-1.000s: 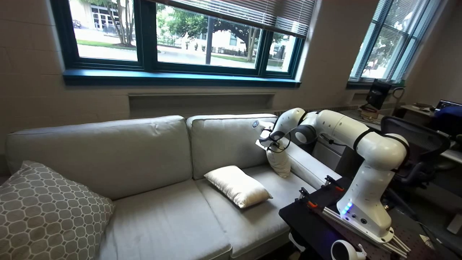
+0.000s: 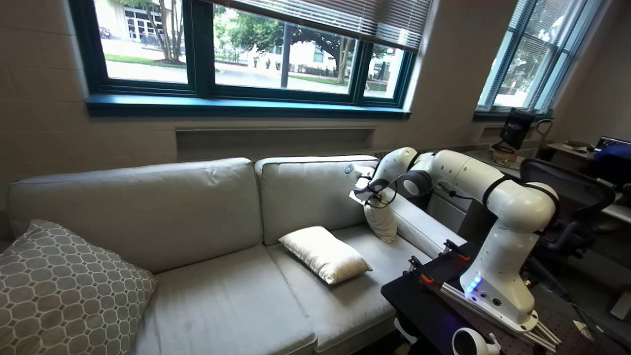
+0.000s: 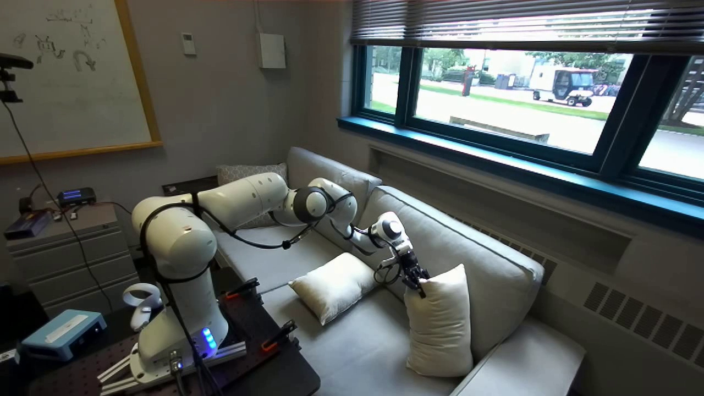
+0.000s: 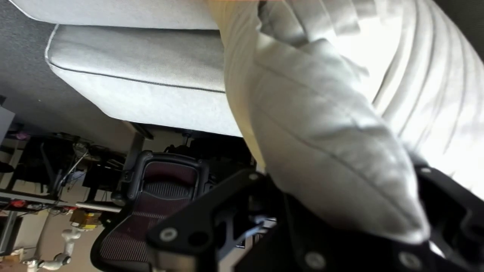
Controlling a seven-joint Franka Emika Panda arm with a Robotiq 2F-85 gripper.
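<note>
A cream pillow (image 3: 440, 330) stands upright near the sofa's right arm, with my gripper (image 3: 419, 280) shut on its upper corner. In the wrist view the pillow's folded corner (image 4: 335, 149) comes down between the dark fingers. Exterior view 1 shows the lower part of this pillow (image 2: 381, 222) against the sofa arm, while the wrist covers its top. Whether the pillow's bottom rests on the seat is hard to tell. A second cream pillow (image 2: 325, 254) lies flat on the right seat cushion, apart from my gripper.
The grey sofa (image 2: 207, 296) has free seat room on its left half. A patterned pillow (image 2: 71, 290) leans at the far left end. Clamps (image 2: 421, 271) stick up from the black table edge beside my base. An office chair (image 4: 149, 204) stands beyond the sofa.
</note>
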